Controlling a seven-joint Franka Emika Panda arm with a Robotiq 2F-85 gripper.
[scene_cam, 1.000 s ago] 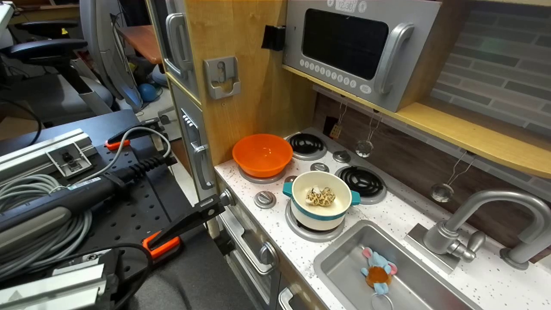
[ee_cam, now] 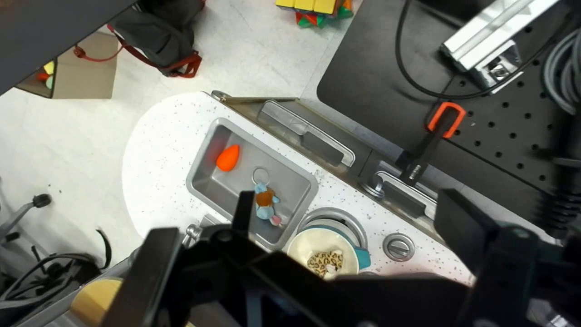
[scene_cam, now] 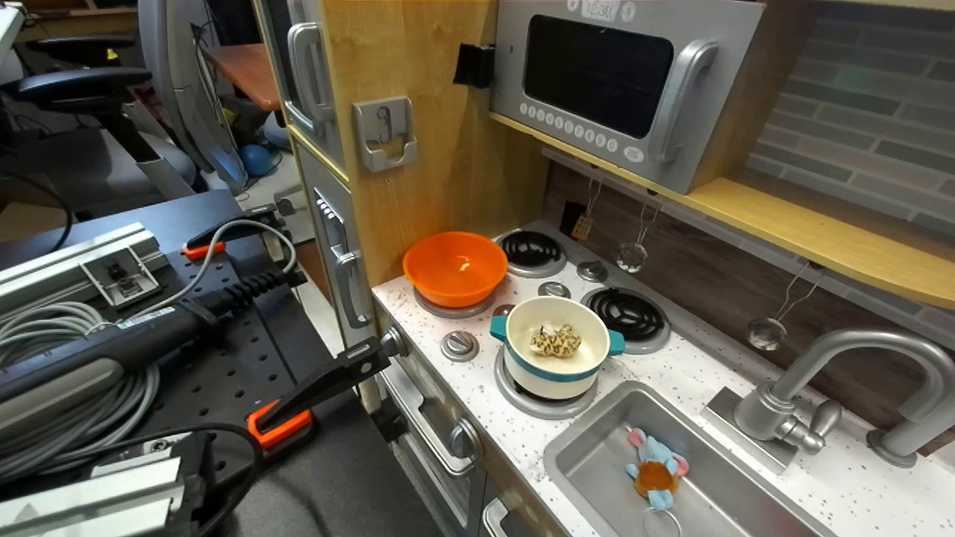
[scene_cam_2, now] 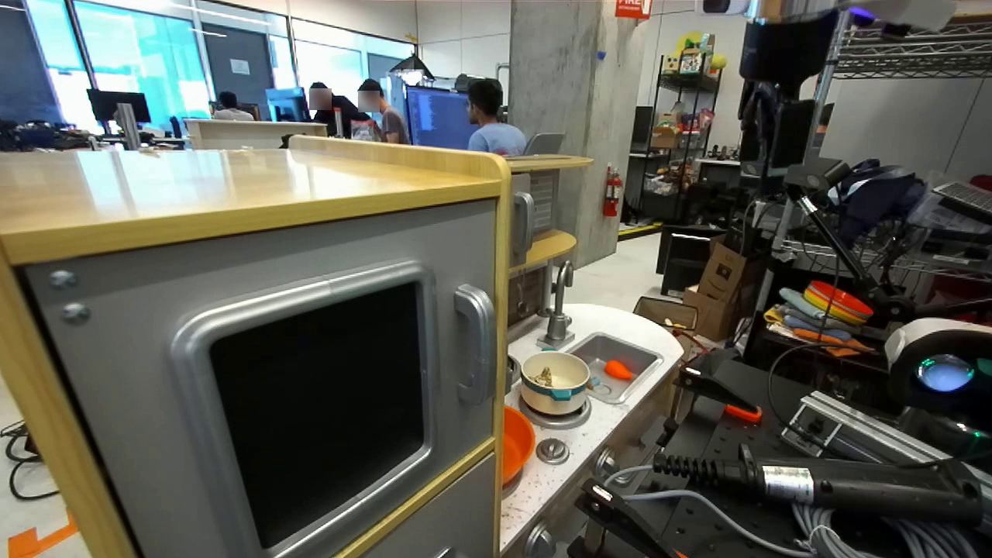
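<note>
My gripper stands open high over the counter in the wrist view, its dark fingers wide apart with nothing held between them. Below it, a cream pot with teal handles sits on the front burner and has a leopard-spotted plush inside. In the grey sink lies a small blue and brown plush with pink ears and a ring. An orange, drop-shaped toy rests at the sink's other end. The orange bowl is on the burner by the wooden side panel.
A curved faucet rises behind the sink. The microwave and a wooden shelf overhang the back of the counter. A black table with cables and a clamp stands along the front. White counter past the sink is clear.
</note>
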